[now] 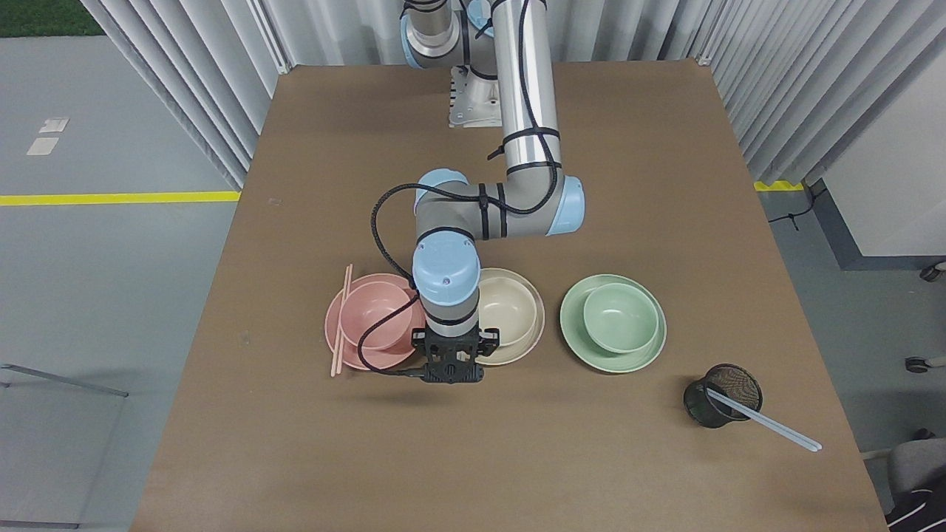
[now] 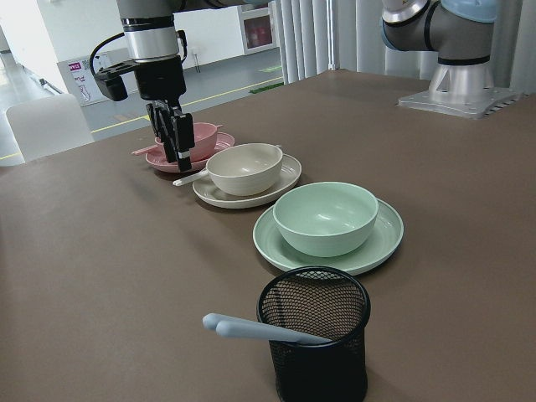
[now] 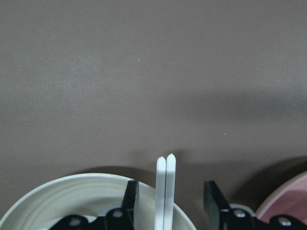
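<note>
My gripper stands open, its two black fingers either side of a pair of white chopsticks resting at the rim of the cream bowl; in the front view it hides the left of the cream plate. The pink bowl on its plate, with pink chopsticks, is to the left. The green bowl sits on a green plate to the right.
A black mesh holder with pale blue chopsticks stands at the front right. The table is otherwise clear at the front and in most of the back, where the arm's base stands.
</note>
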